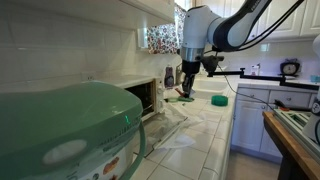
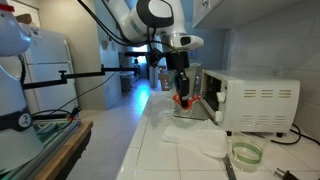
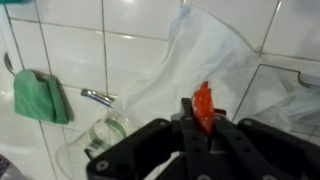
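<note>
My gripper is shut on a small orange-red object (image 3: 203,101), whose full shape is too small to tell. Exterior view 2 has the same red object (image 2: 185,102) below the gripper, held over the counter in front of the white toaster oven (image 2: 258,100). Beneath, a white sheet of cloth or paper (image 3: 190,60) lies rumpled across the tiles; in exterior view 2 the white sheet (image 2: 200,138) reaches toward the oven. From exterior view 1 the fingers are small and partly dark against the background.
A green cloth (image 3: 40,98) and a clear round vessel (image 3: 106,132) lie left in the wrist view. A clear container with green contents (image 2: 246,152) stands before the oven. A large green bin (image 1: 70,125) fills the near left. The counter's front strip is bare.
</note>
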